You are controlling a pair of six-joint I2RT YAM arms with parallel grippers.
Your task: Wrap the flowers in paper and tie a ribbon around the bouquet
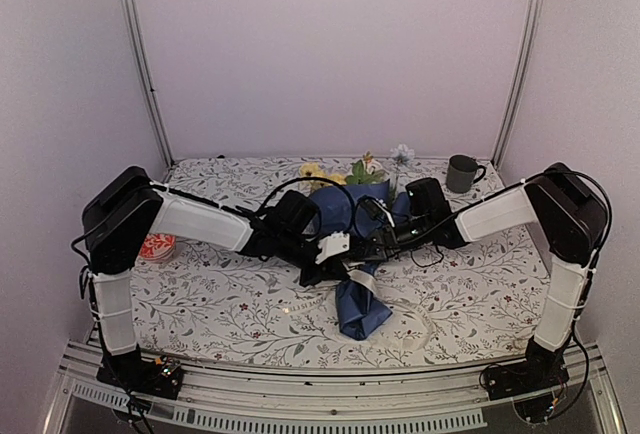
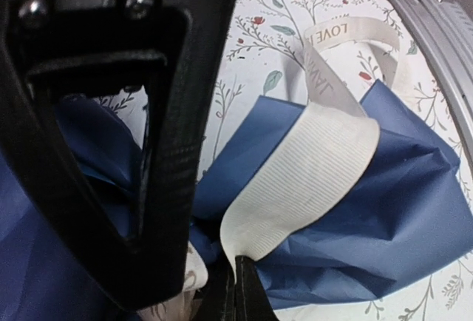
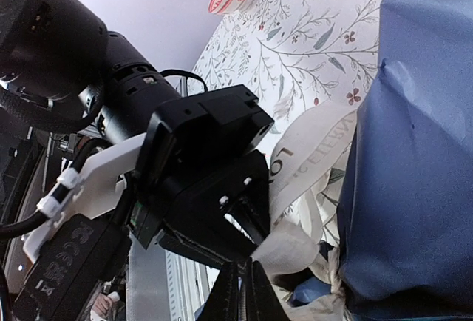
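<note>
The bouquet lies in the middle of the table, its blue wrapping (image 1: 362, 312) gathered at a narrow waist, with yellow flowers (image 1: 312, 171) and green leaves (image 1: 362, 171) at the far end. A white printed ribbon (image 2: 303, 180) lies across the wrapping at the waist. Its edge runs between the closed tips of my left gripper. My right gripper is shut close by; the ribbon (image 3: 284, 251) passes against its fingertips, and whether any is pinched there is unclear. In the top view both grippers crowd over the waist and hide the crossing of the ribbon.
A dark mug (image 1: 463, 173) stands at the back right. At the left is a red-and-white round container (image 1: 157, 246), near the left arm. Loose ribbon (image 1: 428, 326) curls on the table to the right of the wrapping. The front corners of the table are clear.
</note>
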